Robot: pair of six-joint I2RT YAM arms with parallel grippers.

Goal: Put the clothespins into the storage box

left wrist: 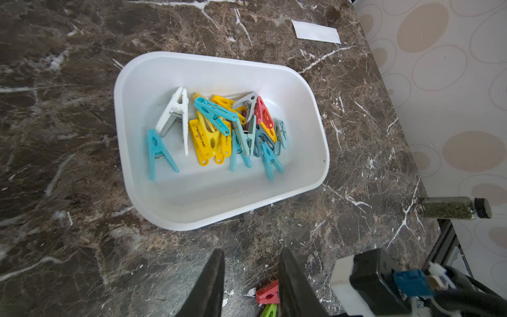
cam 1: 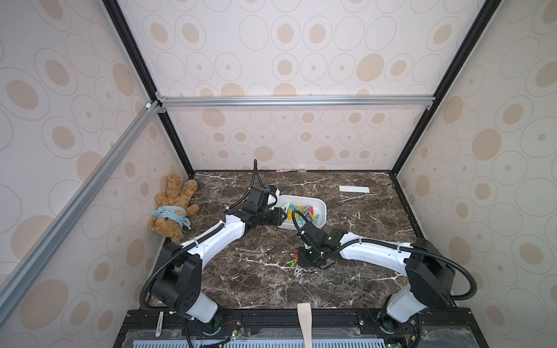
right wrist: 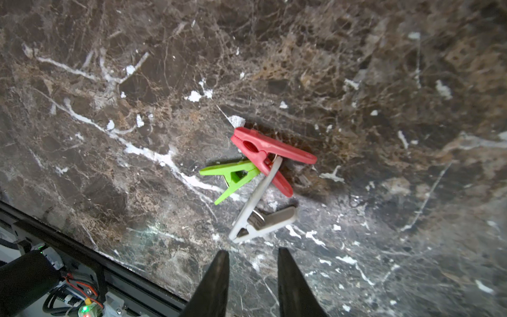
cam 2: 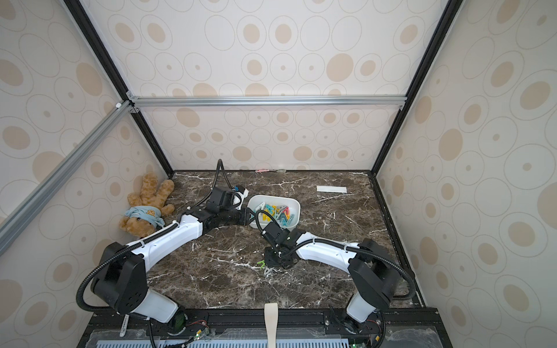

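The white storage box (left wrist: 174,206) holds several clothespins (left wrist: 206,137), yellow, teal, white, grey and red. At the box's left end in the top left view, my left gripper (cam 1: 280,217) hangs above the table; its fingers are apart and empty in the left wrist view. Three loose clothespins lie together on the table: a red one (right wrist: 272,153), a small green one (right wrist: 232,177) and a grey-white one (right wrist: 258,211) touching the red. Over this group, my right gripper has its fingers apart with nothing between them; in the top views it partly covers the pins.
A plush bear (cam 1: 172,211) lies at the left edge. A white strip (cam 1: 354,189) is at the back right, and a pink-handled tool (cam 1: 290,170) lies along the back wall. Table around the pins is otherwise bare.
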